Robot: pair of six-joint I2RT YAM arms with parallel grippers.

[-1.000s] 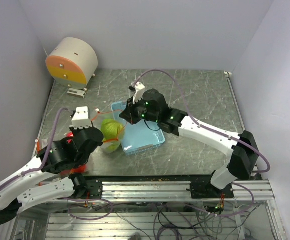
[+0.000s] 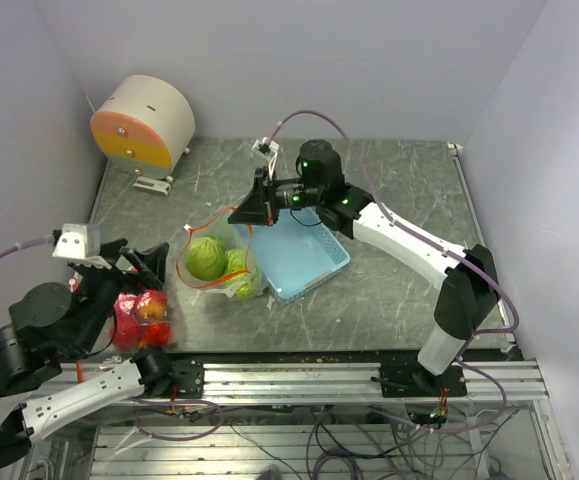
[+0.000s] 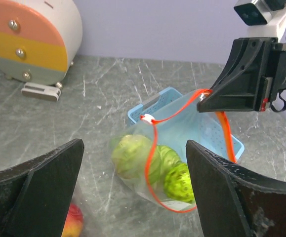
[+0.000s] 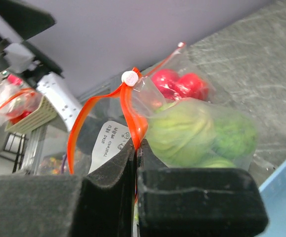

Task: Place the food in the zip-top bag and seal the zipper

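A zip top bag (image 3: 172, 177) with orange zipper strips holds cabbage (image 2: 205, 258) and another green vegetable (image 3: 178, 182). My right gripper (image 2: 241, 216) is shut on the bag's orange rim (image 4: 136, 118), which runs down between its fingertips in the right wrist view, and holds the bag's mouth up. My left gripper is open and empty, left of the bag, above a bag of red and yellow produce (image 2: 141, 320).
A light blue basket (image 2: 304, 260) lies right of the bag. A white cabinet with coloured front (image 2: 141, 125) stands at the back left. The table's right half is clear.
My left gripper has moved away from the bag to the left, uncovering it in the top view. The right arm has shifted slightly, staying at the bag's rim.
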